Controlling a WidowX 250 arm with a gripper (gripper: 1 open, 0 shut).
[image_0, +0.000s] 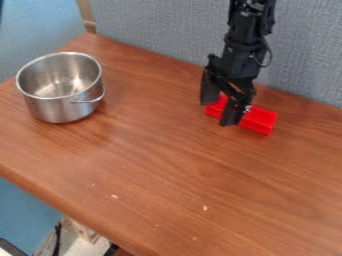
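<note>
My black gripper (219, 100) is open, lowered from above over a red rectangular block (255, 119) at the right middle of the wooden table. Its two fingers are at the block's left part, one on the far side and one in front; I cannot tell whether they touch it.
A steel pot (60, 87) with a handle stands at the left of the table (171, 190). The front and middle of the table are clear. A grey padded wall (160, 30) borders the back.
</note>
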